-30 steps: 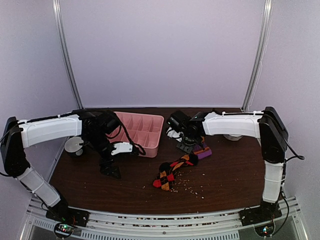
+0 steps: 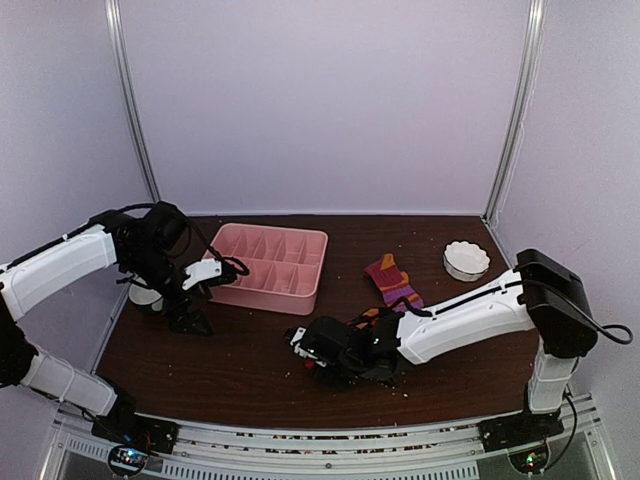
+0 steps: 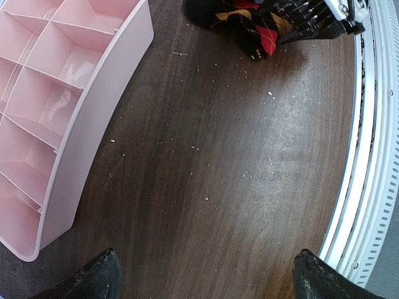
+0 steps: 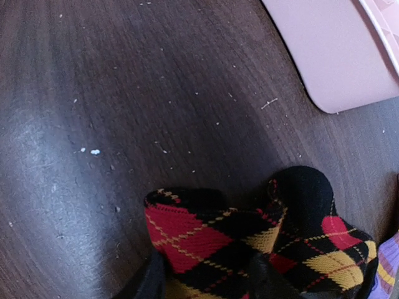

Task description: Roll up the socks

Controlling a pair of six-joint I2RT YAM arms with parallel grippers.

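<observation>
A black, red and yellow argyle sock [image 4: 206,237] lies on the table, its folded end nearest the camera in the right wrist view. My right gripper has its blurred fingers [image 4: 148,280] at either side of that end, part open; whether they touch the cloth is hard to tell. From above, the right arm hides most of this sock. Purple, red and orange striped socks [image 2: 393,280] rest behind that arm. My left gripper [image 2: 190,322] hovers left of the sock, in front of the pink box, open with bare table between its fingers.
The pink divided box [image 2: 268,265] stands at the back left, its compartments empty. A white scalloped bowl [image 2: 466,260] is at the back right, and a white cup [image 2: 146,298] sits at the left edge. Small crumbs dot the table.
My right arm has come forward from the striped socks and now covers the argyle sock, its fingers at the sock's end. The left arm has drawn back to the left.
</observation>
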